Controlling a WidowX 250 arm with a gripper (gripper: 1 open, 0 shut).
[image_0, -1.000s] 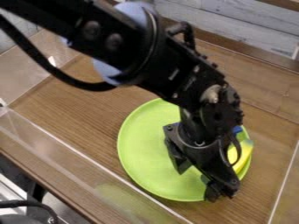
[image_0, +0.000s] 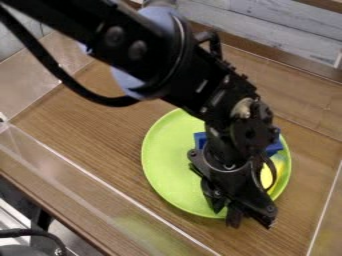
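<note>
A bright green plate (image_0: 168, 163) lies on the wooden counter, largely covered on its right by my gripper (image_0: 230, 200), which points down low over it. A blue object (image_0: 273, 146) shows behind the gripper, and a small yellow piece (image_0: 266, 176) shows at the plate's right side. The fingers are closed in low at the plate's front right; the arm hides whatever is between them.
Bare wooden counter (image_0: 94, 124) surrounds the plate on the left. Clear edging strips border it at left and front, a white plank wall (image_0: 267, 25) stands at the back, and dark cables lie at the bottom left.
The plate has shifted slightly right. More blue shows behind the gripper, and less of the yellow piece is visible. The gripper has moved only slightly.
</note>
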